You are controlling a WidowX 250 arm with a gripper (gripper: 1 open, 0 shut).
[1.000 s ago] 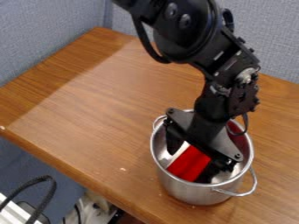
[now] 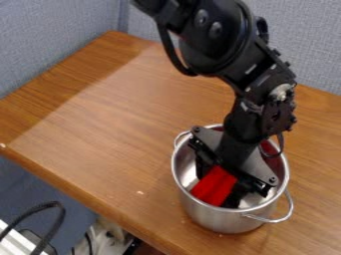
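Note:
A steel pot (image 2: 225, 216) with two wire handles stands on the wooden table at the lower right. My black gripper (image 2: 233, 167) reaches down from the top into the pot, its lower part inside the rim. Beneath it in the pot lies a red object (image 2: 214, 186). My gripper looks closed on the red object, though its fingertips are mostly hidden by the gripper body and the pot.
The wooden table (image 2: 94, 110) is clear to the left and behind. Its near left edge drops to a lower area with black cables (image 2: 47, 214). Grey padded walls (image 2: 47, 30) border the back.
My gripper has shifted very slightly over the pot; the red object shows a little differently beneath it. The pot stays in place.

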